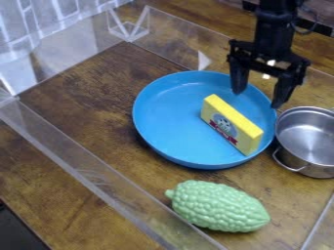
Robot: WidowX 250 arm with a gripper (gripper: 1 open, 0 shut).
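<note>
A black gripper (pixel 263 76) hangs open above the back right of a blue plate (pixel 174 125), its fingers apart with the plate's rim seen between them. A yellow box (pixel 236 123) with a printed side lies on the plate's right part. A green bumpy vegetable (pixel 220 206) lies on the wood at the bottom, in front of the plate.
A steel pot (pixel 307 142) stands just right of the plate. Clear plastic walls edge the work area. The wooden surface (pixel 92 83) left of the plate is bare.
</note>
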